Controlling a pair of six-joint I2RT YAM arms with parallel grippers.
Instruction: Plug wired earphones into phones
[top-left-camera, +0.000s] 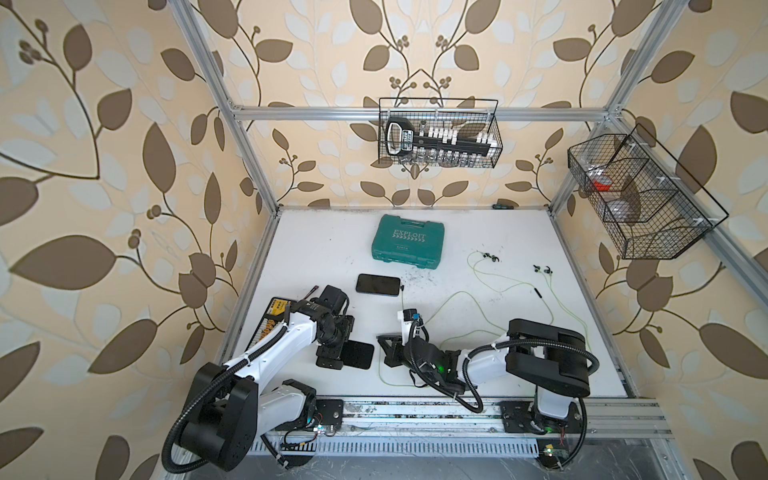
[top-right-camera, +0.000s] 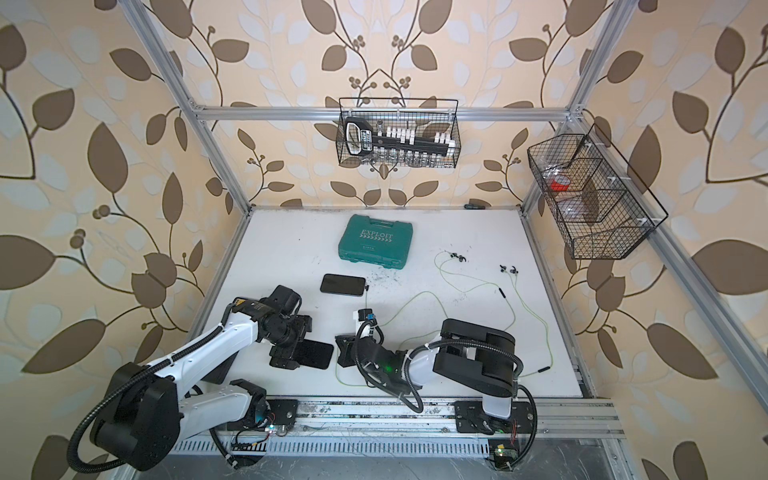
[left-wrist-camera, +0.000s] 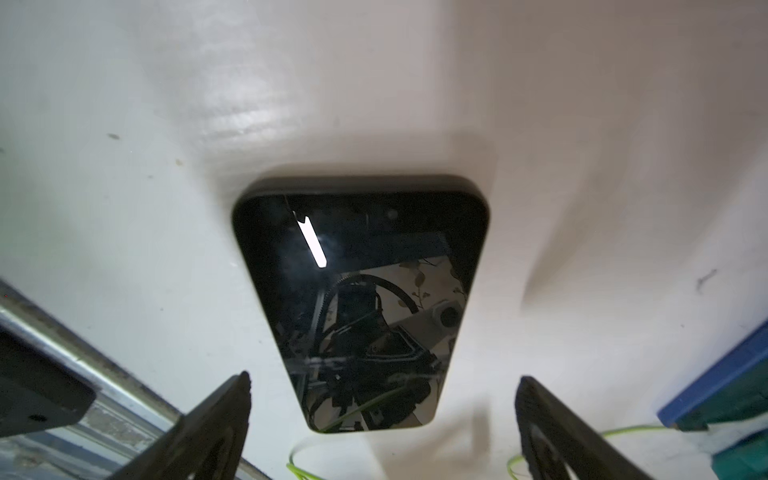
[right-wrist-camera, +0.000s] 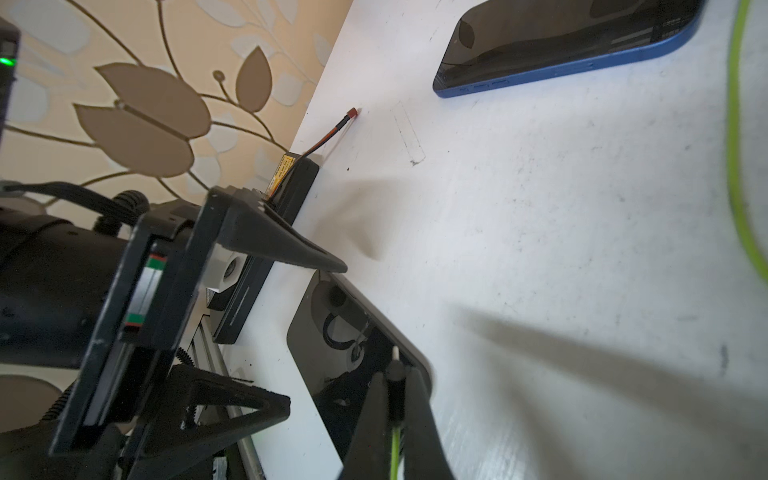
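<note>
A black phone (left-wrist-camera: 360, 304) lies face up on the table under my left gripper, whose open fingers straddle its near end without touching it. My right gripper is shut on a thin earphone plug (right-wrist-camera: 395, 369) with a green cable, held near that phone. A second phone (right-wrist-camera: 560, 44) with a blue edge lies farther back; in the top left view a small dark connector sits at its right end. Green earphone cables (top-left-camera: 472, 297) spread across the right half, with two sets of earbuds (top-left-camera: 489, 257) behind.
A teal case (top-left-camera: 406, 241) lies at the back middle. A yellow and black battery pack (top-left-camera: 268, 318) is at the left edge. Wire baskets (top-left-camera: 438, 136) hang on the back and right frame. The back left of the table is clear.
</note>
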